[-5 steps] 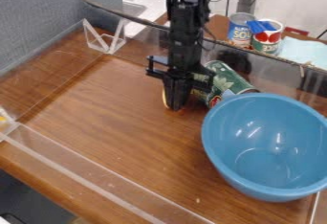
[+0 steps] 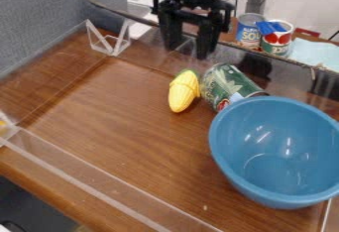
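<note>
My black gripper [image 2: 188,36] hangs high at the top centre, open, with nothing seen between its fingers. Below it on the wooden tray floor lies a yellow corn cob [image 2: 184,92], upright in the picture, and just right of it a green can [image 2: 228,85] on its side. A large blue bowl [image 2: 275,152] fills the lower right, close by the can.
A clear tray wall runs behind the objects. Beyond it stand a blue can [image 2: 249,28] and a red-white can [image 2: 276,40] by a light cloth [image 2: 318,53]. The left half of the wooden floor [image 2: 93,127] is clear.
My gripper has risen from over the corn to well above it, uncovering the corn, which still lies beside the green can.
</note>
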